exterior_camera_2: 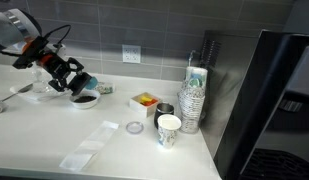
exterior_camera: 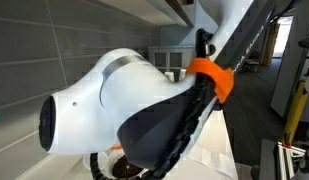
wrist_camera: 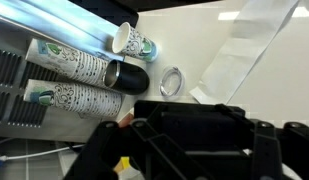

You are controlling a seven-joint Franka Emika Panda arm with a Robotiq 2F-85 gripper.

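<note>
Over the left part of the counter, my gripper [exterior_camera_2: 71, 77] is shut on a small blue-grey object [exterior_camera_2: 82, 81], which looks like a cup and hangs tilted. Close beneath it stands a white bowl [exterior_camera_2: 84, 104] with dark contents; exterior view 1 shows part of those dark contents [exterior_camera: 124, 167] below the arm. Black gripper parts [wrist_camera: 194, 135] fill the lower middle of the wrist view, where the held object cannot be made out clearly. Whether anything is coming out of it does not show.
To the right stand stacked paper cups [exterior_camera_2: 192, 100], a dark metal cup [exterior_camera_2: 164, 113], a white patterned cup [exterior_camera_2: 168, 132] and a box of colourful items [exterior_camera_2: 146, 103]. A clear ring-shaped item [exterior_camera_2: 136, 127] and a white sheet [exterior_camera_2: 90, 145] lie flat. The front counter is mostly bare.
</note>
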